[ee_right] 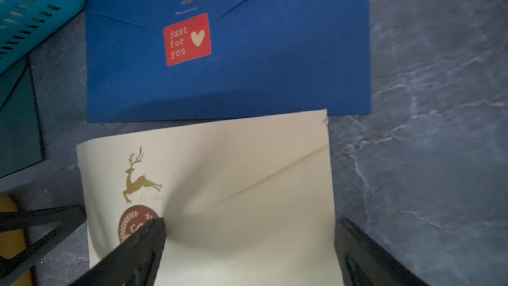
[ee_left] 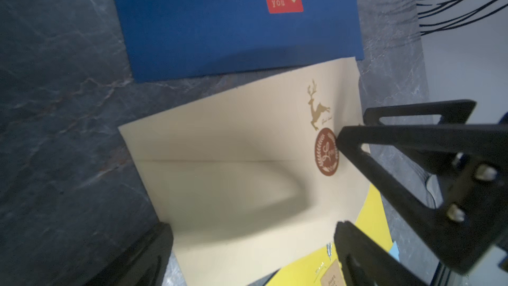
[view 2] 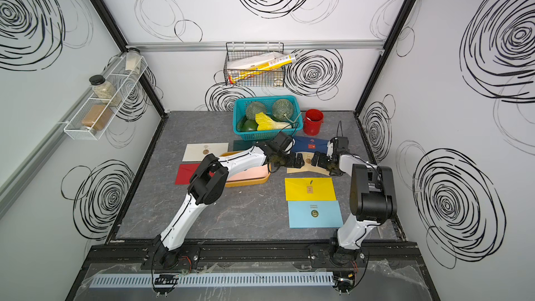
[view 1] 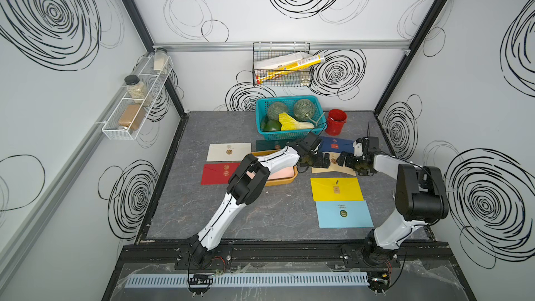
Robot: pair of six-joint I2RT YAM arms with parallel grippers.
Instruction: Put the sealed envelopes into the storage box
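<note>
A cream envelope [ee_left: 238,190] with a brown seal and gold deer lies on the table between my grippers, bowed and its right side raised in the left wrist view. My left gripper [view 1: 326,160] is open over its left end; my right gripper [view 1: 341,159] stands open over its right end, the two facing each other closely. The orange storage box [view 1: 281,182], partly under my left arm, holds a pink envelope [view 1: 280,174]. Other envelopes lie flat: blue [ee_right: 275,68], yellow [view 1: 337,188], light blue [view 1: 344,214], red [view 1: 217,174], white [view 1: 223,151], dark green [view 1: 267,145].
At the back stands a teal basket [view 1: 263,133] of melons and squash, with a red bucket [view 1: 335,122] to its right. A wire rack [view 1: 281,80] hangs on the back wall, a white shelf [view 1: 119,133] on the left wall. The front left table area is clear.
</note>
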